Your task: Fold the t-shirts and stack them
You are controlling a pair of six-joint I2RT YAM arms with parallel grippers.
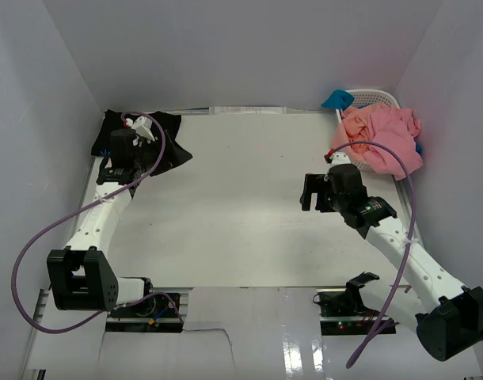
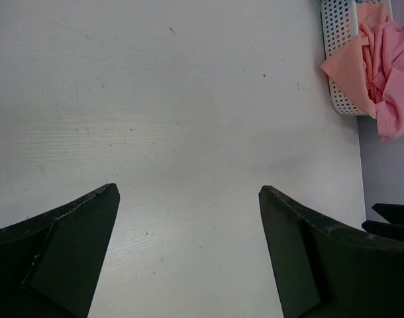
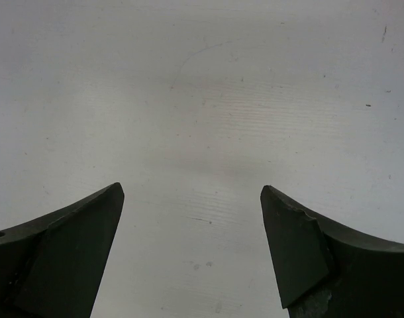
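Pink and peach shirts (image 1: 386, 133) lie crumpled in a white basket (image 1: 370, 96) at the back right, some cloth hanging over its front and side. A blue cloth (image 1: 338, 100) pokes out over the basket's left rim. At the back left, a dark cloth (image 1: 107, 136) lies partly behind my left arm; whether it is folded I cannot tell. My left gripper is open and empty above the table's left part. To the front left of the basket, my right gripper hangs over bare table, its fingers wide apart and nothing between them.
The white table (image 1: 241, 198) is clear across its middle and front. Grey walls (image 1: 241, 51) close in the back and both sides. A purple cable (image 1: 412, 198) loops along each arm, the right one passing in front of the basket.
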